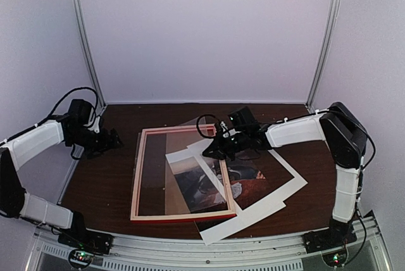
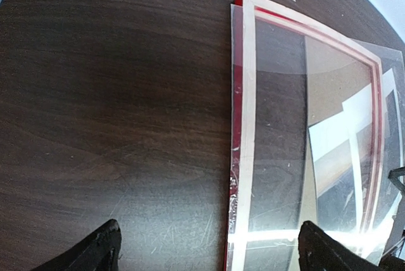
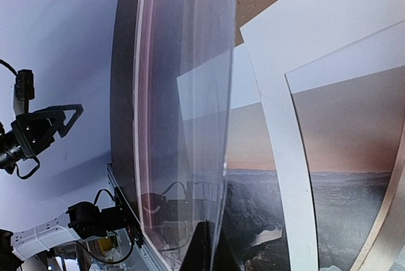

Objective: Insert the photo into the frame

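Note:
The wooden frame (image 1: 137, 176), red along its outer side, lies on the dark table. A clear sheet (image 3: 212, 94) covers much of it, bent up toward my right gripper, which is shut on the sheet's edge. In the top view that right gripper (image 1: 218, 152) is over the frame's right side. The photo (image 3: 342, 132), a landscape with a white border, lies partly under the frame and reaches out to its right. My left gripper (image 1: 118, 140) stands open left of the frame, empty; in the left wrist view its fingers (image 2: 107, 245) are wide apart.
A brown board (image 1: 177, 198) shows through the frame opening, under the photo and white border (image 1: 253, 219). Bare table (image 2: 126, 125) stretches left of the frame. Walls close in the back and both sides.

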